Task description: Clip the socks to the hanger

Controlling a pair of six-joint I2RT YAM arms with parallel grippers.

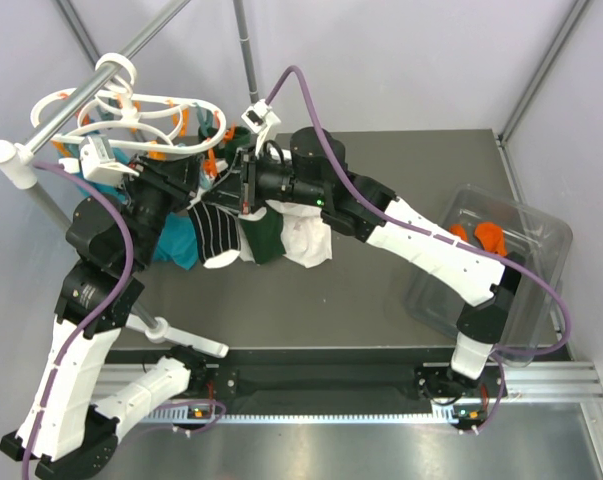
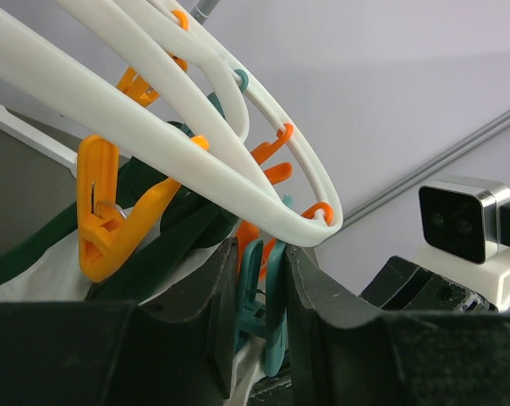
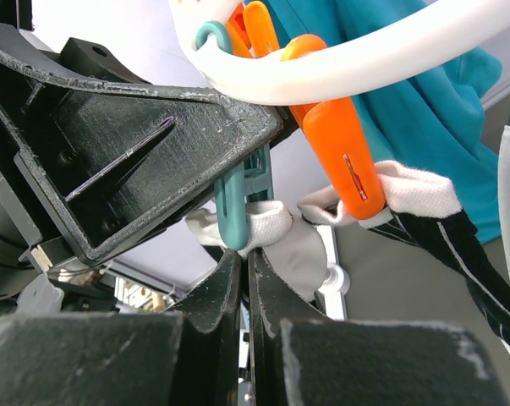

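The white hanger [image 1: 171,147] carries orange and teal clips. My left gripper is shut on a teal clip [image 2: 275,313] hanging from the hanger's rim. In the right wrist view, a sock's white cuff [image 3: 270,223] lies at the lower end of that teal clip [image 3: 231,207]. My right gripper is shut with its tips at this cuff, which gathers there as if pinched. Whether the clip's jaws surround the cloth cannot be told. Beside it, an orange clip [image 3: 343,156] grips a black striped sock [image 3: 466,245] by its white cuff.
Teal cloth [image 1: 177,240], a dark green sock [image 1: 265,237] and a white one [image 1: 306,236] hang close by under the hanger. A clear bin [image 1: 551,235] with orange items stands at the right. Between bin and hanger the grey table [image 1: 381,290] is bare.
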